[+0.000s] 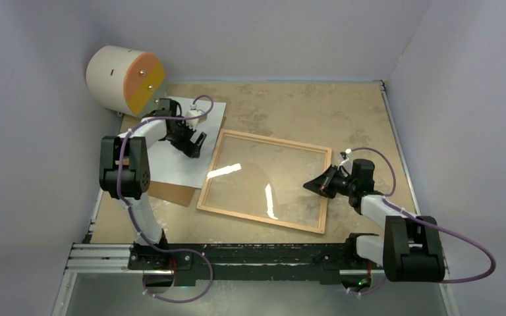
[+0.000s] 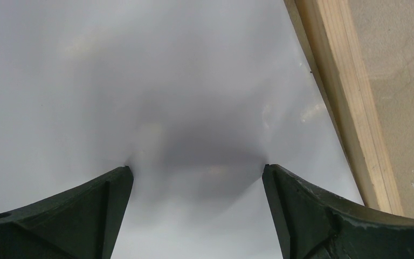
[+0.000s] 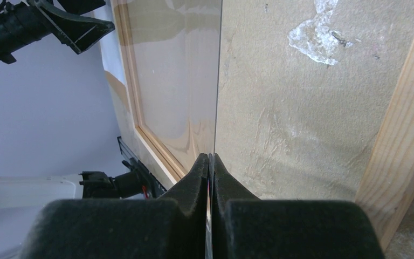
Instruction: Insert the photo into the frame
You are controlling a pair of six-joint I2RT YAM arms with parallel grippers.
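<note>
The empty-looking wooden frame (image 1: 260,220) lies slightly turned on the table's middle. A clear sheet (image 3: 194,70) spans it, showing bright glare in the top view. At the frame's right side, my right gripper is shut on this sheet's edge, which runs straight into the fingertips. To the frame's left lies a glossy white sheet (image 2: 205,97); no picture shows on its visible face, so whether it is the photo I cannot tell. Over it my left gripper stands open, its fingers apart and empty.
A brown board (image 1: 171,193) sticks out from under the white sheet. A white drum with an orange and yellow end (image 1: 122,79) stands at the back left corner. Bare table (image 1: 290,108) is free behind the frame and at the back right.
</note>
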